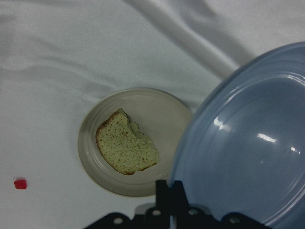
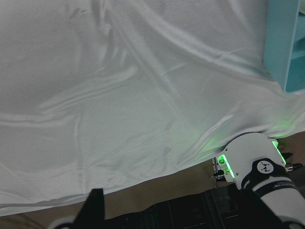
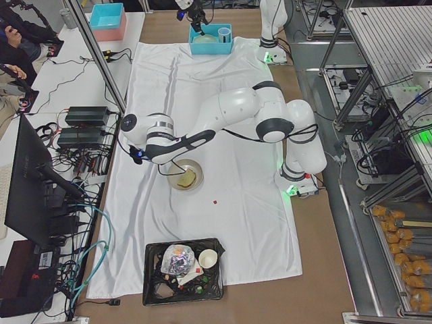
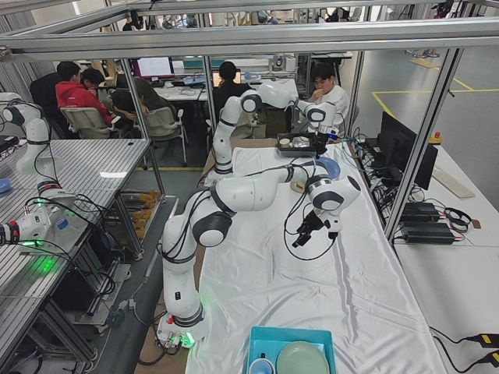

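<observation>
My left gripper is shut on the rim of a blue plate (image 1: 248, 143), held above the cloth and right of a beige plate (image 1: 162, 114) with a torn slice of bread (image 1: 125, 143) on it. A small red piece (image 1: 20, 184) lies on the cloth left of that plate. My right gripper (image 4: 306, 232) hangs over the white cloth (image 2: 133, 105); in its wrist view the fingertips sit dark at the bottom edge, wide apart with nothing seen between them.
A turquoise bin (image 4: 290, 335) holding a green plate and a cup stands at one end. A black tray (image 3: 182, 297) with a bag and a white cup stands at the other. The middle of the cloth is mostly clear.
</observation>
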